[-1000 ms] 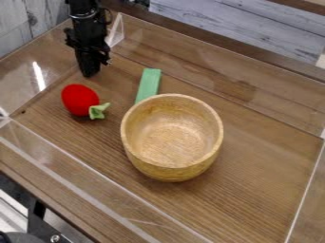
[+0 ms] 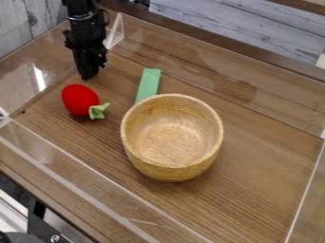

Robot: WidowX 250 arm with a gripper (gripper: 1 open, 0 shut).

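My black gripper (image 2: 86, 68) reaches down from the top left to the wooden table, above a red plush object with a green top (image 2: 80, 99). Its small fingertips look shut, with nothing visible between them. A green block (image 2: 147, 87) lies to its right, and a large tan wooden bowl (image 2: 172, 133) sits right of the red object, below the block.
The right half of the table (image 2: 260, 114) is clear, as is the front. A grey wall or panel (image 2: 23, 28) edges the back left.
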